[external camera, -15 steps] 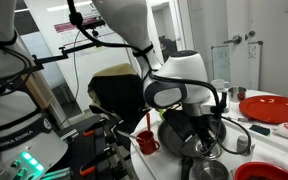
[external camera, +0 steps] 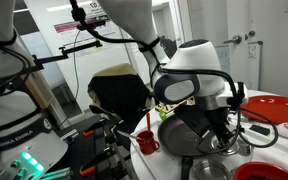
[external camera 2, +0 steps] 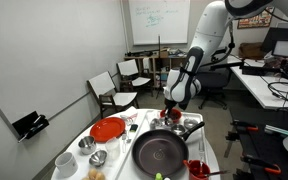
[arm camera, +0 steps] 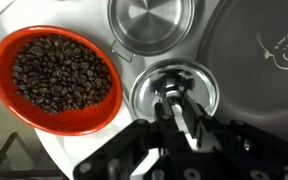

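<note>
In the wrist view my gripper is over a small metal bowl (arm camera: 206,92), its fingers shut on a slim shiny utensil (arm camera: 172,88). That piece reaches down toward the bowl; its lower end is hard to make out, and I cannot tell whether it touches the bowl. A red bowl (arm camera: 8,72) full of coffee beans (arm camera: 59,78) stands to the left. Another metal pan (arm camera: 150,22) lies just above the small bowl. In exterior view 1 the white arm housing (external camera: 196,75) leans over the table and the fingertips are mostly hidden.
A large dark frying pan (external camera 2: 160,152) takes up the table beside the bowls. A red mug (external camera: 147,145) stands at its left in exterior view 1. Behind, a red plate (external camera: 274,106) lies flat. A loose black cable (external camera: 269,125) loops beside the arm.
The arm's white housing has risen and shifted slightly toward the right in exterior view 1. Since about a second ago the arm has moved a little. The mug and red plate have stayed put.
</note>
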